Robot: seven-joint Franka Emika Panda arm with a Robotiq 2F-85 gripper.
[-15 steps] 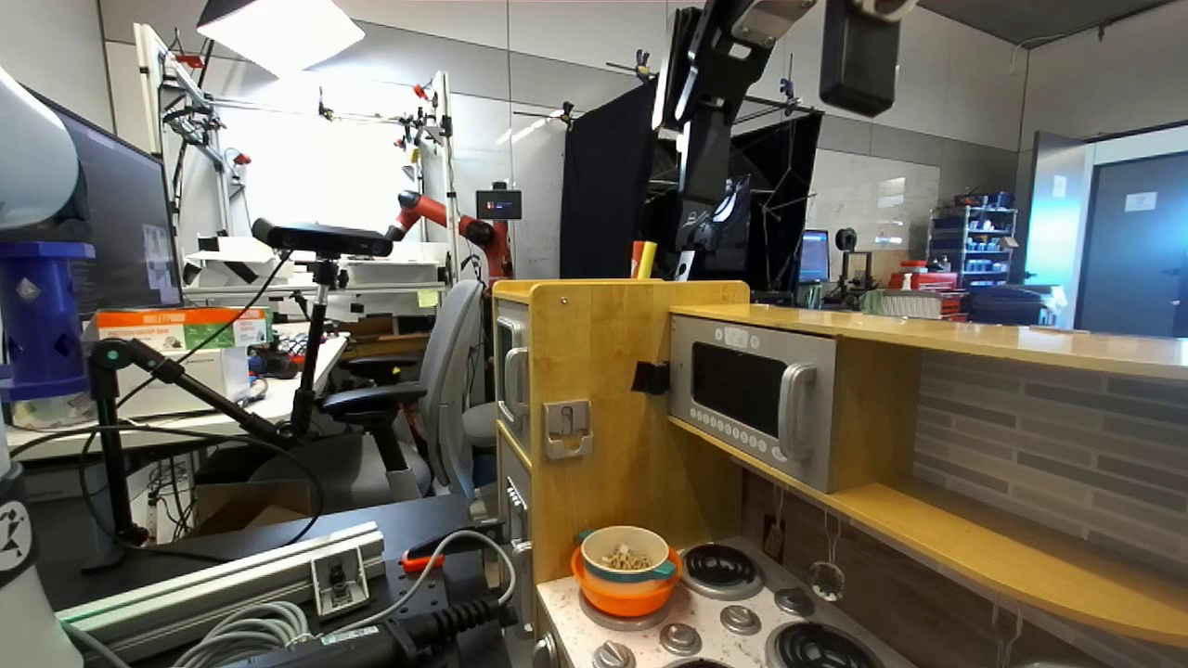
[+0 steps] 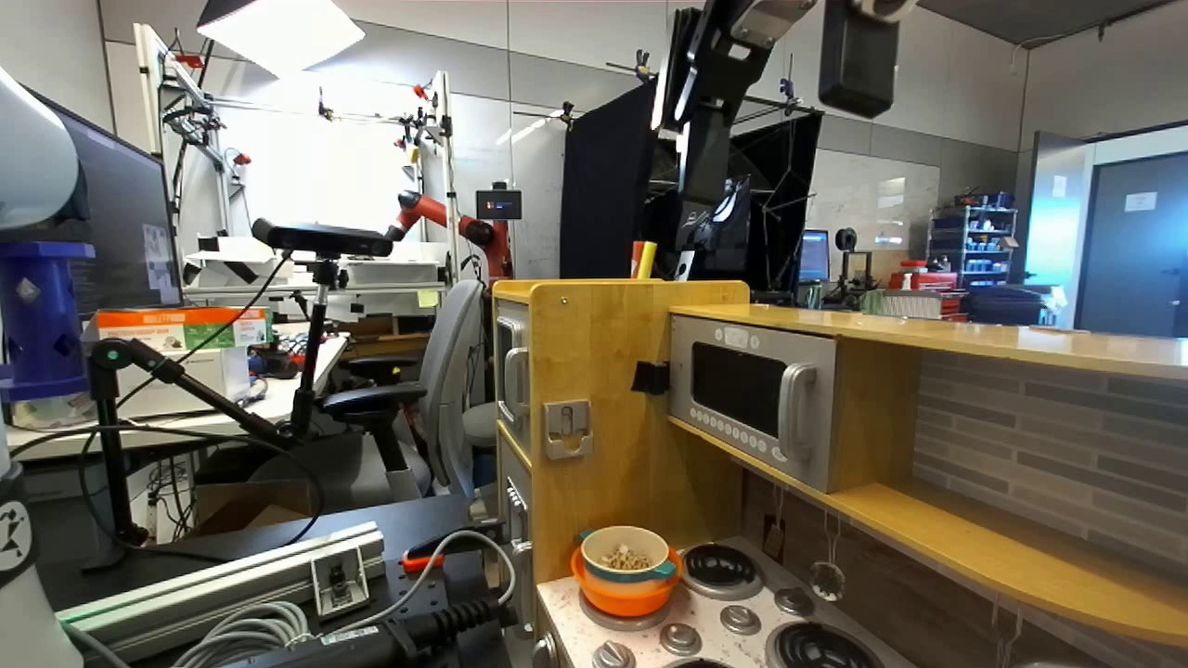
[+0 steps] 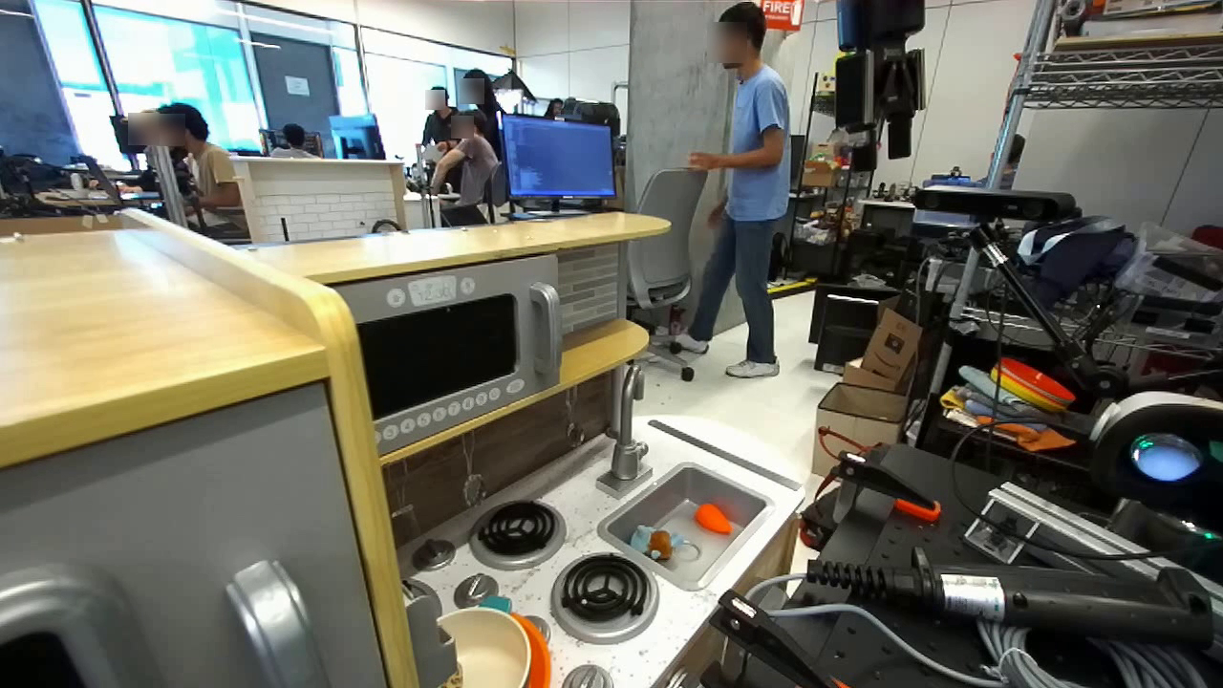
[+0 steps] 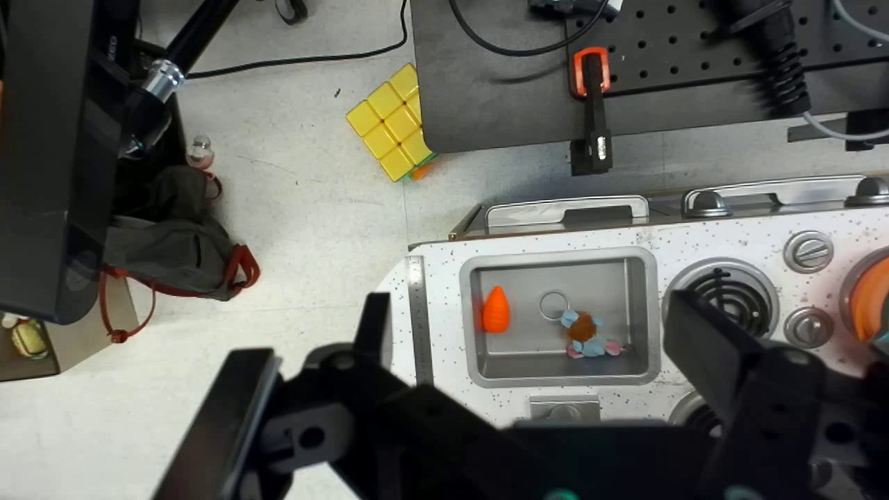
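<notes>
High above the toy kitchen hangs my gripper, its two dark fingers spread wide with nothing between them. Below it in the wrist view lies the grey sink, well apart from the fingers. An orange carrot-like toy rests at the sink's left side, and a small blue and brown plush toy lies toward the right. On a stove burner sits an orange bowl with a cream and teal pot nested in it; small beige bits fill the pot's bottom.
A toy microwave sits on the shelf over the stove. The tap stands behind the sink. Cables and a metal rail lie on the black table beside the kitchen. A person stands beyond the kitchen.
</notes>
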